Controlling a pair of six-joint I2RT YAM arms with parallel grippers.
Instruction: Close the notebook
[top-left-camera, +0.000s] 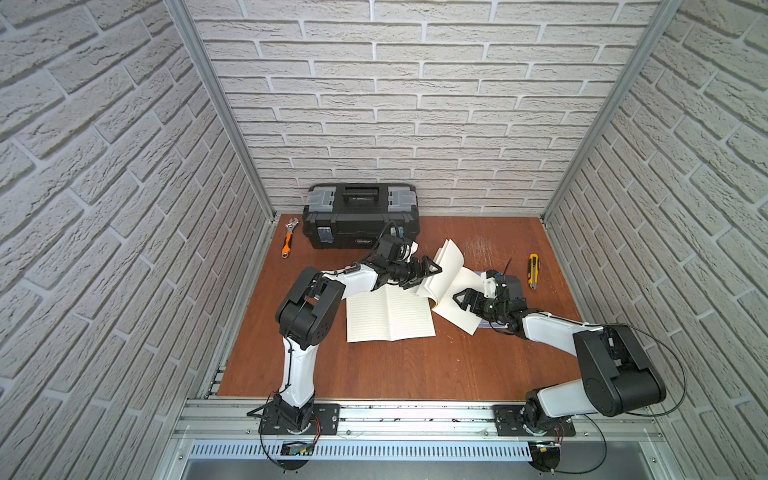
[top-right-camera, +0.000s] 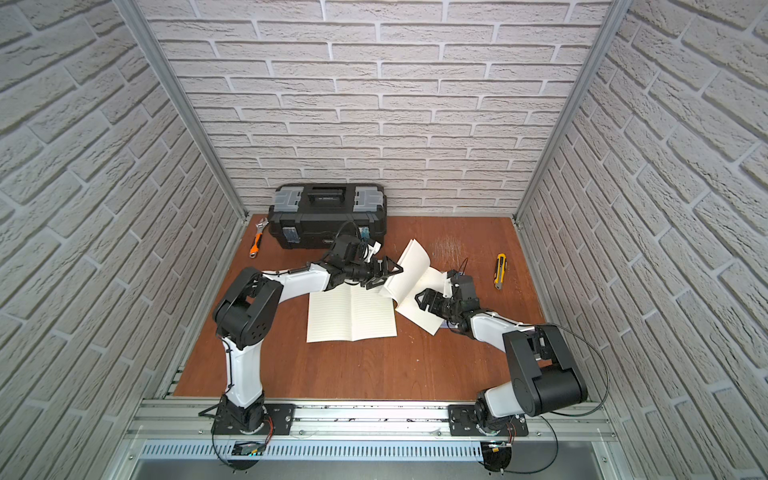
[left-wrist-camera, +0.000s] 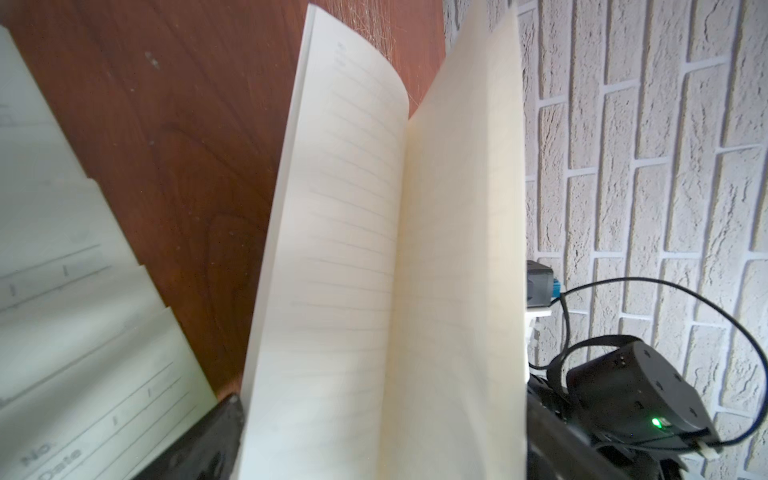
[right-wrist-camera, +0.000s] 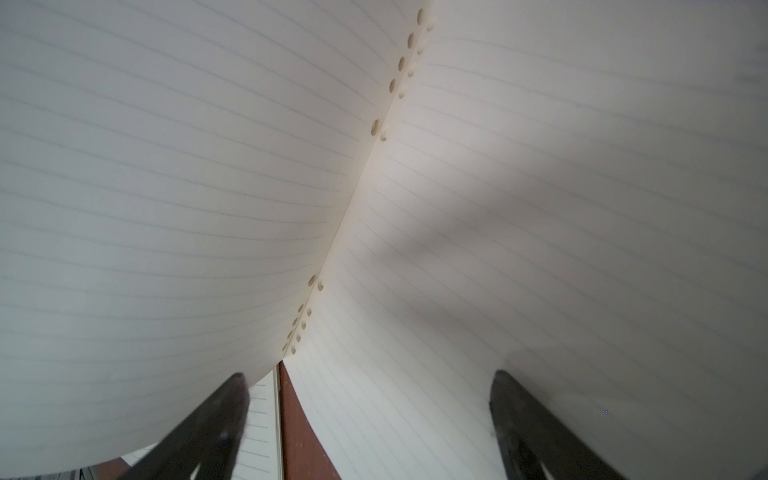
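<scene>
Lined cream pages (top-left-camera: 404, 320) lie open and flat mid-table. To their right is a second open section, its right-hand page (top-left-camera: 456, 308) flat and its left-hand leaf (top-left-camera: 446, 260) raised and curving upward. My left gripper (top-left-camera: 424, 273) is open beside the raised leaf; in the left wrist view, upright pages (left-wrist-camera: 336, 264) stand between its fingers. Hovering low above the flat right page, my right gripper (top-left-camera: 467, 302) stands apart-jawed; the right wrist view shows its fingers (right-wrist-camera: 524, 424) with a gap and nothing gripped. A row of punched holes marks the fold there.
A black toolbox (top-left-camera: 360, 220) stands at the back, close behind the left gripper. An orange-handled wrench (top-left-camera: 287, 240) lies back left, a yellow cutter (top-left-camera: 533, 270) back right. The front strip of the brown table (top-left-camera: 344, 372) is clear.
</scene>
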